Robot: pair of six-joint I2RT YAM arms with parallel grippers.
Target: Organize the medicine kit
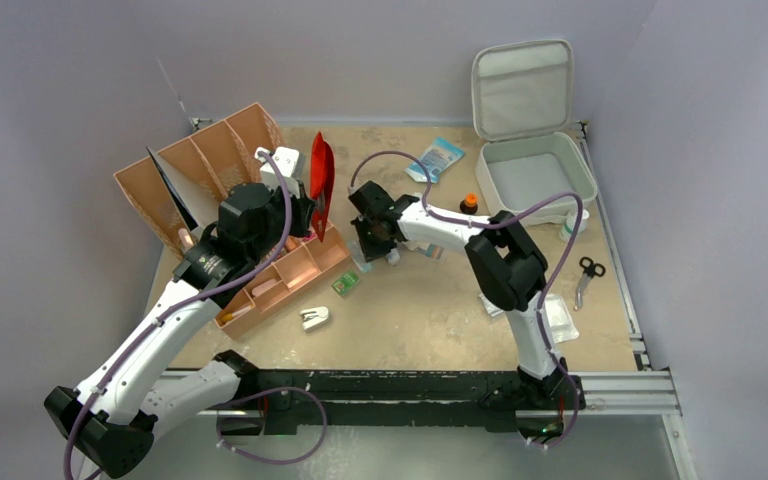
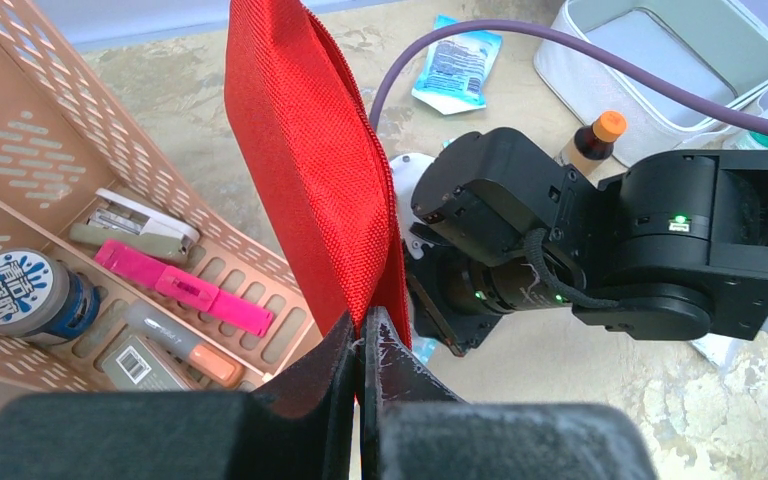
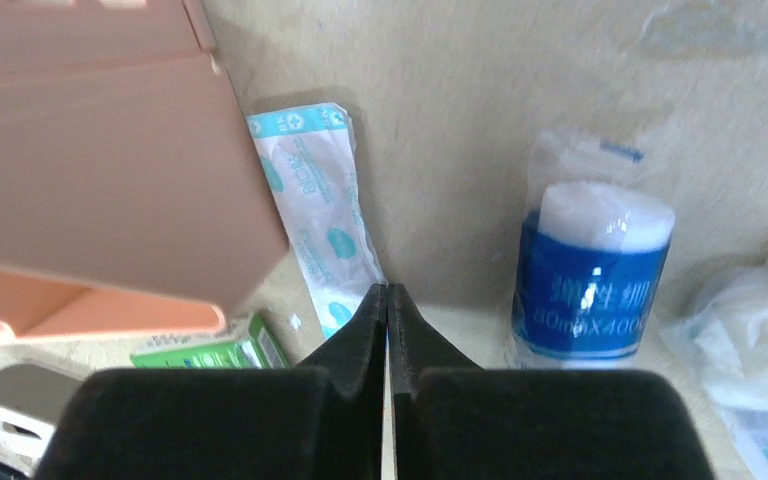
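Note:
The red pouch (image 1: 321, 185) hangs upright from my left gripper, which is shut on its lower edge. That gripper is above the right part of the pink organizer (image 1: 317, 262). My right gripper is shut low over the table, just right of the organizer. A flat white-and-blue packet (image 3: 325, 215) has its edge at the fingertips and seems pinched there, with a shadow beside it. A blue-wrapped bandage roll (image 3: 590, 275) lies to the right of it. Below the organizer's corner is a small green box (image 1: 345, 283).
An open, empty white case (image 1: 537, 175) stands at the back right. Around it are a blue packet (image 1: 435, 160), a brown bottle (image 1: 469, 204), a white bottle (image 1: 573, 224) and scissors (image 1: 588, 280). A white stapler (image 1: 314, 318) lies in front. The front middle of the table is clear.

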